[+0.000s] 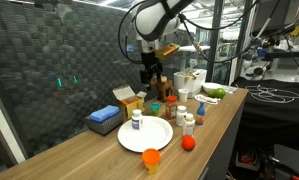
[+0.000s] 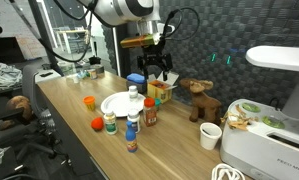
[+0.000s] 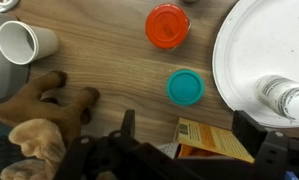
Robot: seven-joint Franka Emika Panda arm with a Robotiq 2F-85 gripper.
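My gripper hangs open above the table with nothing between its fingers; in exterior view 1 the gripper [image 1: 152, 78] is well clear of the objects. Just ahead of the fingertips in the wrist view lies a round teal item [image 3: 185, 87], and the same teal item [image 1: 155, 107] shows beside the plate in exterior view 1. A red-topped jar [image 3: 167, 26] stands farther up. At the bottom, an open yellow box [image 3: 215, 139] is partly hidden by the gripper. The white plate [image 3: 234, 50] carries a white bottle [image 3: 288, 98].
Left in the wrist view are a brown plush moose [image 3: 41, 118] and a white cup [image 3: 27, 42]. Exterior view 1 shows a blue item [image 1: 104, 113], an orange cup [image 1: 151, 160] and a red ball [image 1: 188, 142]. The table's near left is bare.
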